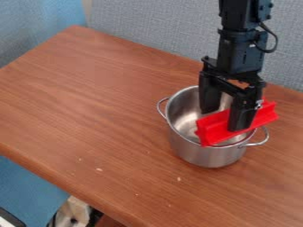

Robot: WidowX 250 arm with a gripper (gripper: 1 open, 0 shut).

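A steel pot (pixel 199 152) with two side handles stands on the wooden table. A red bar (pixel 217 130) lies slanted across its right part, one end rising over the right rim. My black gripper (pixel 229 105) is down at the pot's mouth, open, its fingers around the upper part of the red bar; whether they touch it is unclear.
The wooden table (pixel 83 106) is bare to the left of the pot. A grey textured wall rises behind it. The table's front left edge drops to a blue floor with some clutter at the bottom left.
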